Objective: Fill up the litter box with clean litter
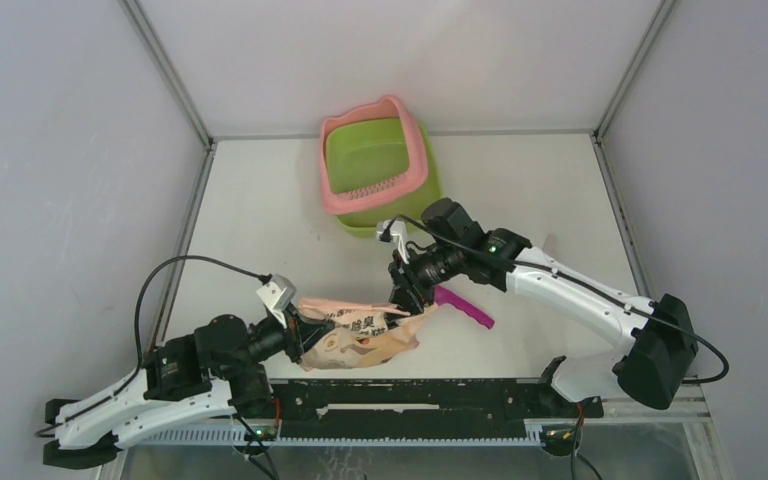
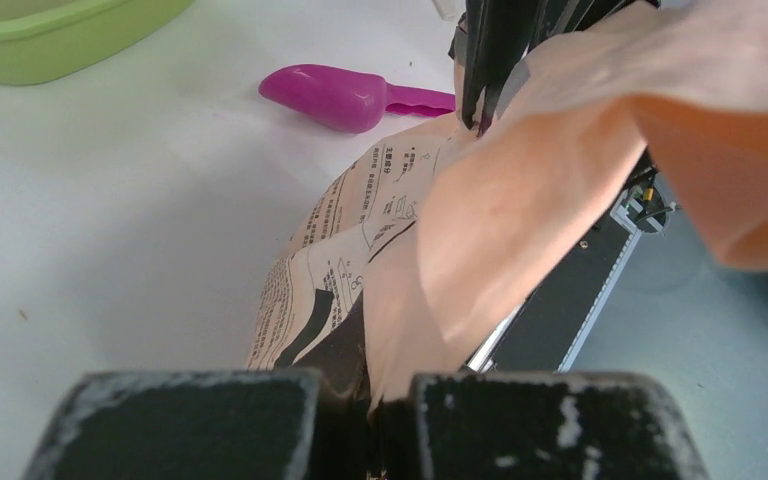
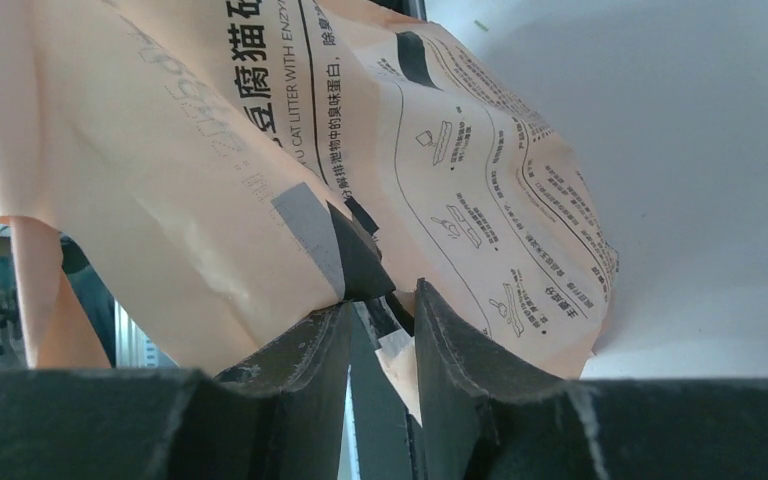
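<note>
The peach paper litter bag (image 1: 355,350) with black print lies crumpled near the table's front edge. On its left end my left gripper is shut, a fold of the paper running between its fingers. At the bag's right end, my right gripper is open by a small gap, with the bag's edge and a dark patch lying between and behind its fingertips. What the bag holds is hidden. Farther back stands the litter box (image 1: 332,172), a pink rim over a green base, its visible green floor bare.
A magenta scoop (image 1: 466,307) lies just right of the bag, close to my right gripper. Clear white table stretches left of the bag and to the far right. Below the front edge runs a dark rail (image 1: 460,400).
</note>
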